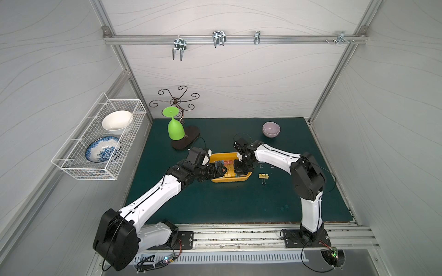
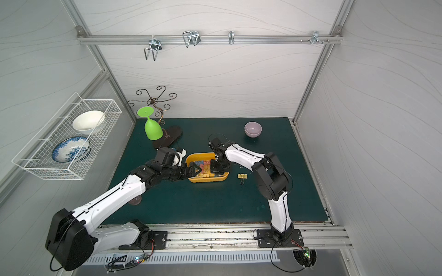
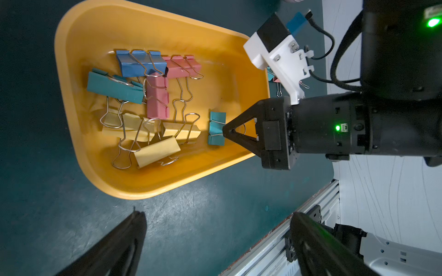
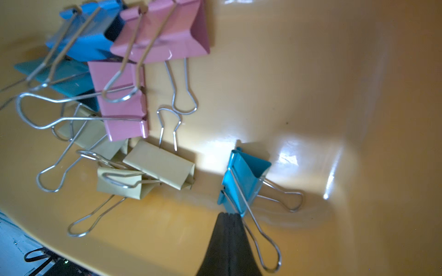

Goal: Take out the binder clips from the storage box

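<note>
In the left wrist view, the orange storage box (image 3: 216, 172) holds blue, pink, teal and cream binder clips bunched at its left side. A lone teal clip (image 4: 246, 181) lies apart from them near the box's right end. My right gripper is shut, its tips right at this clip's lower edge beside a wire handle; nothing clearly shows between them. Whether they touch the clip, I cannot tell. My left gripper hangs open and empty by the box's left side. A cream clip (image 4: 158, 163) lies left of the teal one.
A yellow clip (image 1: 263, 176) lies on the table right of the box, with other clips behind it partly hidden by the right arm. A purple bowl (image 1: 271, 129) and a green goblet (image 1: 175, 128) stand farther back. The front table is clear except for a round object at the left, partly hidden by the left arm.
</note>
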